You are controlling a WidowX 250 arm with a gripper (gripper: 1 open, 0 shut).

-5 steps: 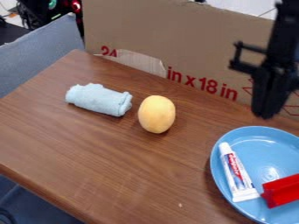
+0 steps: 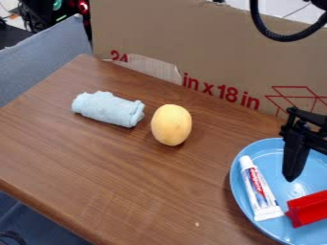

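Note:
The black gripper (image 2: pixel 296 153) is at the right edge, over the back part of a blue plate (image 2: pixel 255 157), partly out of frame; its fingers stand open as far as shows. On the plate lie a white toothpaste tube (image 2: pixel 258 189) and a red object (image 2: pixel 311 209). A yellow potato-like object (image 2: pixel 171 125) sits mid-table, left of the plate. A rolled light-blue cloth (image 2: pixel 109 109) lies further left.
A cardboard box wall (image 2: pixel 192 43) runs along the back of the wooden table (image 2: pixel 128 182). The table's front and left are otherwise clear. A black cable hangs at the top right.
The gripper has moved right and down from above the table's back to over the plate's back part. The objects on the table have not moved.

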